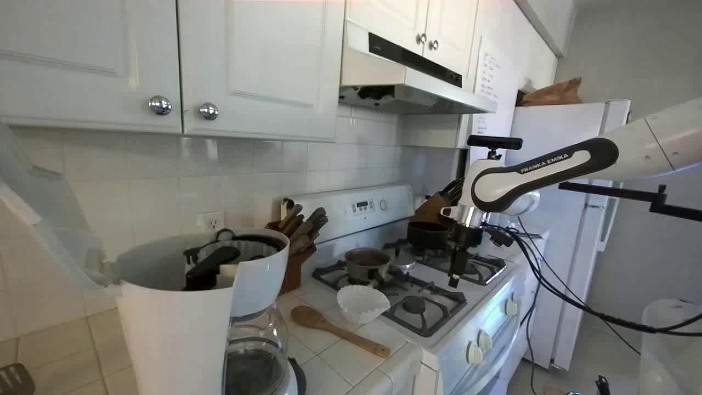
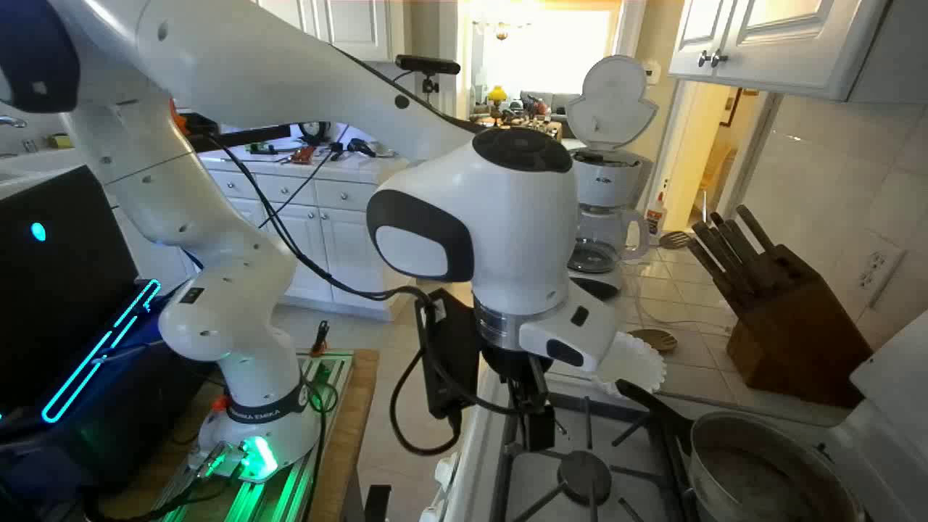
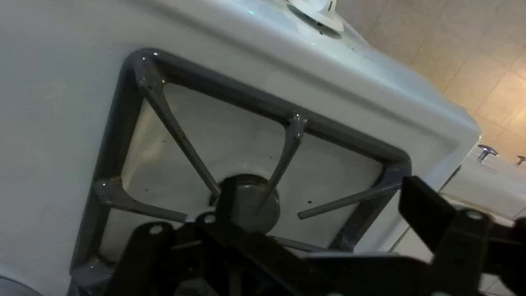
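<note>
Over the front burner grate [image 3: 340, 135] of the white stove, my gripper points down with its two dark fingers [image 3: 424, 209] wide apart. Nothing shows between them except the stovetop and grate below. In exterior view 1 the gripper [image 1: 454, 280] hangs clear above the stove. A metal saucepan [image 1: 367, 264] sits on a back burner, and its dark handle [image 2: 650, 407] reaches toward the counter. On the counter beside the stove stands a white fluted coffee filter [image 1: 362, 304]. Near the coffee filter lies a wooden spoon [image 1: 342, 331].
A coffee maker [image 2: 609, 187] with its lid raised stands further along the counter. Against the wall is a knife block [image 2: 796, 326]. A black pot [image 1: 426, 235] occupies another back burner. Stove knobs [image 1: 485, 341] project from the front edge. The front burner beneath me is bare.
</note>
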